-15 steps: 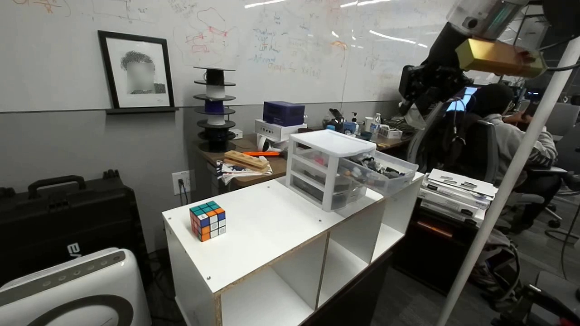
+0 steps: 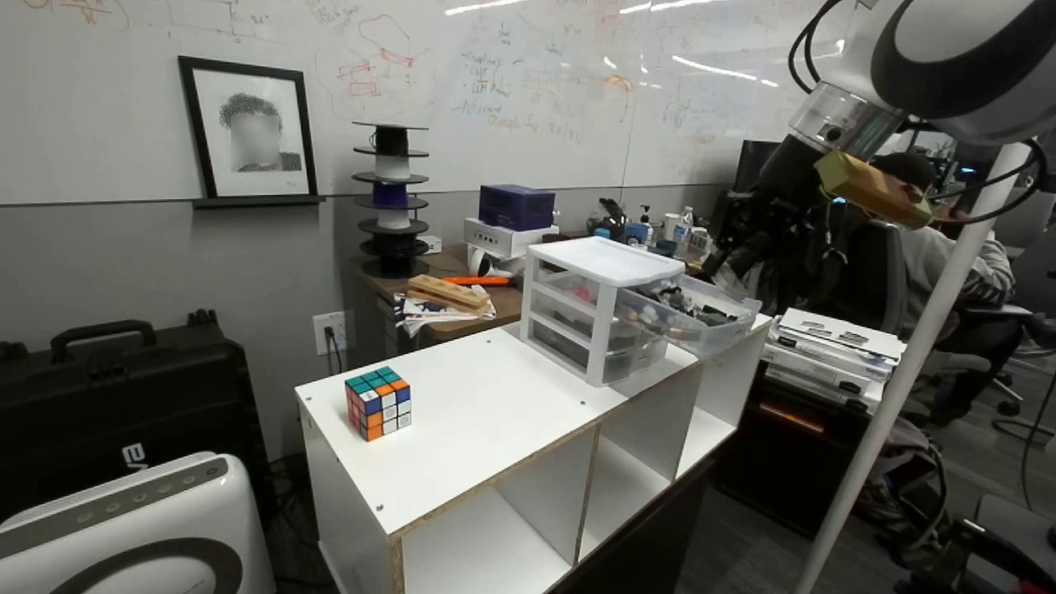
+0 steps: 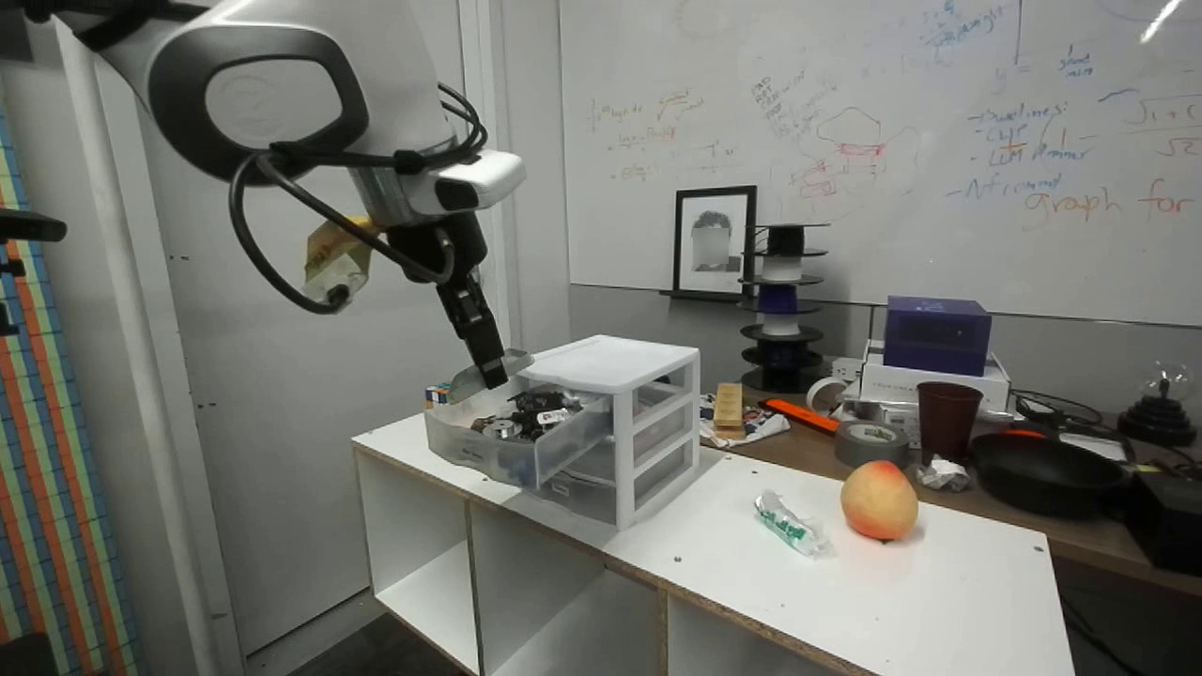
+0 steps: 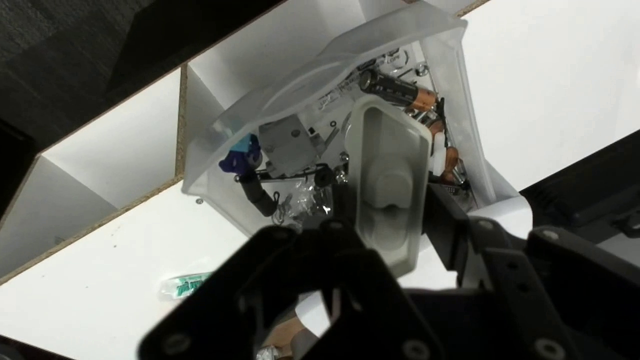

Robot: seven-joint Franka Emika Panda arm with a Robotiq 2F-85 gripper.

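Observation:
A small grey oblong tray point(image 4: 391, 240) with a shallow hollow lies between the black fingers of my gripper in the wrist view. My gripper appears shut on this tray, though the exact contact is hard to see. In exterior view 2 the tray point(image 3: 459, 387) shows at the fingertips, over the pulled-out clear drawer point(image 3: 479, 456). That drawer holds batteries point(image 4: 393, 88), a grey block point(image 4: 288, 144) and other small parts. It belongs to a white-framed drawer unit point(image 3: 625, 439). Whether the tray touches the drawer's contents cannot be told.
On the white shelf point(image 2: 465, 426) stand a Rubik's cube point(image 2: 378, 404), a peach point(image 3: 879, 501) and a green-white wrapped packet point(image 3: 791, 524). A desk point(image 3: 1009, 501) with a pan point(image 3: 1048, 473) lies behind. Bare shelf top surrounds the peach and packet.
My gripper has come down and to the left in exterior view 1, carrying the tray toward the open drawer. The drawer unit and cube have stayed put.

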